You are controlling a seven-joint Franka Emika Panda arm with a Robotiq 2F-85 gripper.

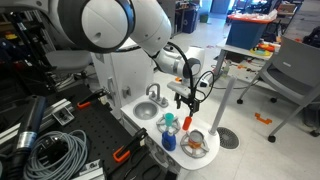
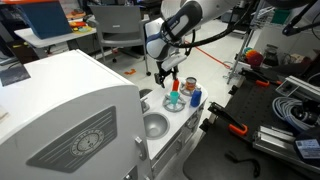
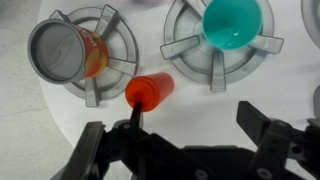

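A red bottle stands on the white counter between two burner grates. My open gripper hangs just above that area, fingers pointing down, with nothing between them. In the wrist view the red bottle appears beyond the left finger, off to the left of the gap. The same bottle shows just below and beside the gripper in exterior view 2. A teal cup rests on one grate, and a metal can with an orange label sits on the other.
A blue cup or bottle stands at the counter's near edge, a sink with faucet on its far side. A smaller red-orange item lies near the counter's right. A white cabinet borders the left; the counter's middle is partly clear.
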